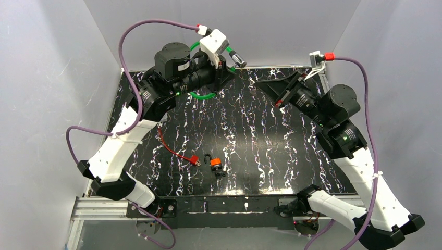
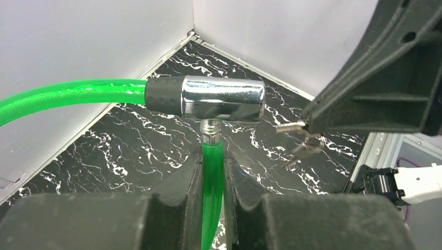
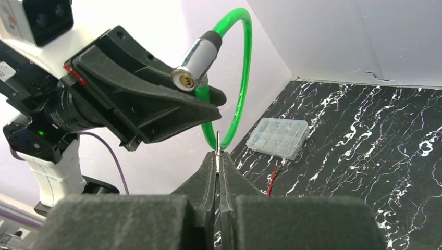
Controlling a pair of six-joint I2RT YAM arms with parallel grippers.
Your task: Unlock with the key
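A green cable lock has a chrome cylinder (image 2: 224,98) with a black collar (image 2: 164,96). Just below that cylinder, my left gripper is shut on the green cable (image 2: 212,156). In the right wrist view the brass keyhole (image 3: 186,80) faces outward, and the cable loops behind the left fingers (image 3: 172,101). My right gripper (image 1: 256,84) is shut on a key (image 2: 291,127), whose thin blade (image 3: 218,143) sticks out past the fingertips. More metal pieces (image 2: 305,151) dangle below it, blurred. A gap separates key and cylinder; they do not touch.
On the dark marbled table lie a red cable (image 1: 174,152) with a red end and an orange-black item (image 1: 216,164). A clear compartment box (image 3: 277,136) rests near the wall. The table's right side is bare.
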